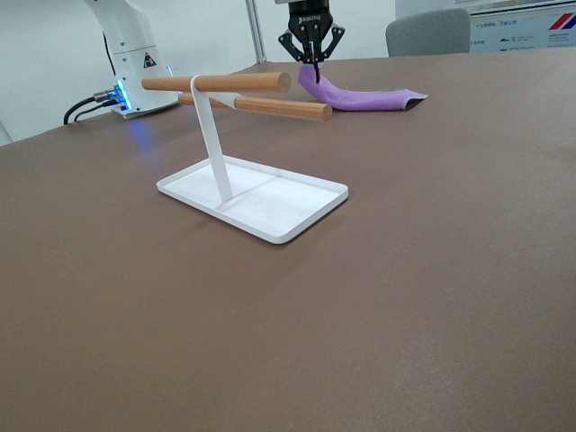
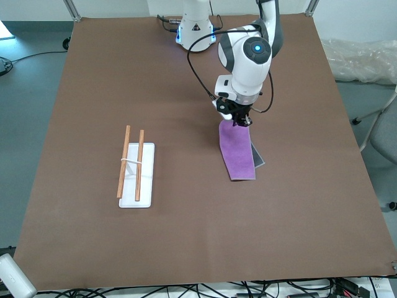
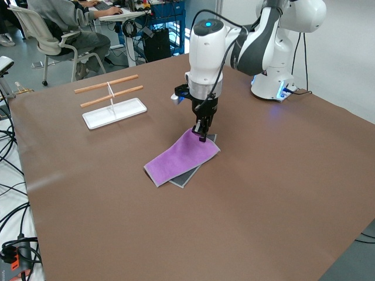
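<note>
A purple cloth (image 2: 237,155) with a grey cloth (image 2: 258,158) under it lies on the brown table, right of a white rack (image 2: 146,177) with two wooden bars (image 2: 122,171). In the right view the purple cloth (image 3: 176,161) is flat near its free end. My gripper (image 3: 203,136) is down at the cloth's far end; in the top view that end rises toward the gripper (image 1: 317,72). Whether the fingers are shut on it is unclear.
The robot base (image 3: 269,89) stands at the table's back. The table (image 2: 205,230) is clear around the rack and cloths. Cables run along the table's outer edge.
</note>
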